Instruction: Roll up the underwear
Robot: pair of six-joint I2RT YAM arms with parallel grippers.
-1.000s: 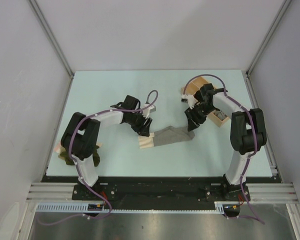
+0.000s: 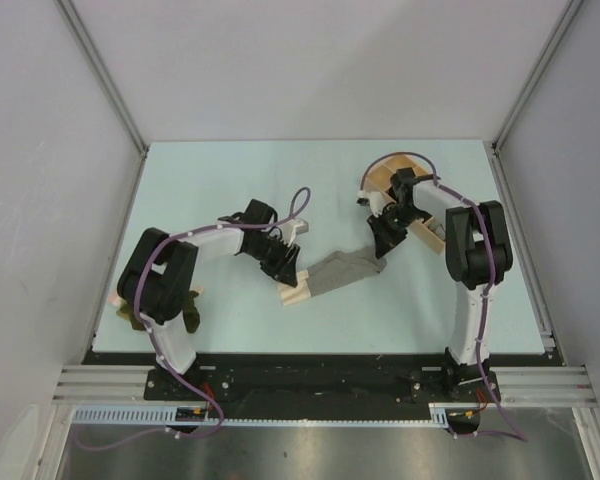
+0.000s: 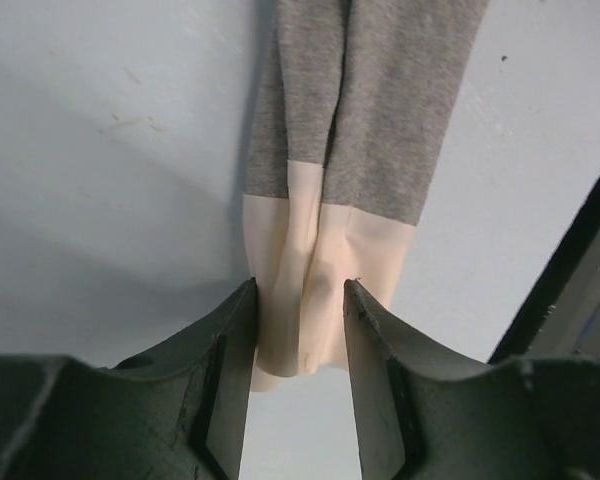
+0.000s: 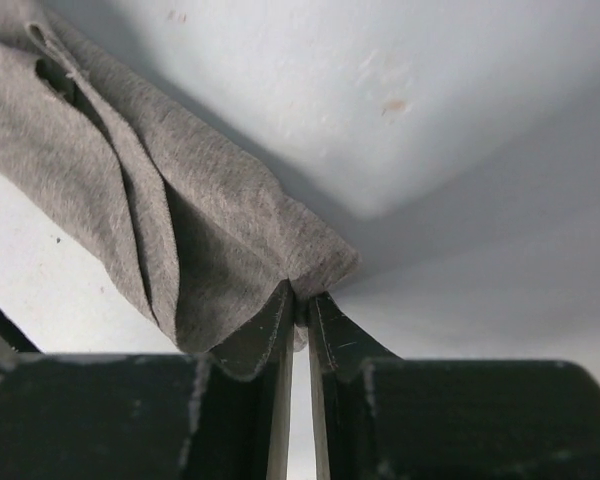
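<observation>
The underwear lies folded lengthwise into a strip on the table, grey (image 2: 338,275) with a cream end (image 2: 294,295). My left gripper is part open around the raised fold of the cream end (image 3: 368,250), its fingertips on either side. At the grey end (image 4: 210,200), my right gripper is shut on the fabric's corner, pinching it at the fingertips. The grey part runs upward in the left wrist view, with a loose fold along it.
A wooden compartment box (image 2: 395,165) sits at the back right, partly under the right arm. A pile of olive and pale cloth (image 2: 190,315) lies at the front left, partly under the left arm. The table is clear behind and in front of the strip.
My left gripper has shifted slightly toward the front and left, over the cream end, which now sits a little nearer the front. My right gripper has moved slightly left onto the grey end.
</observation>
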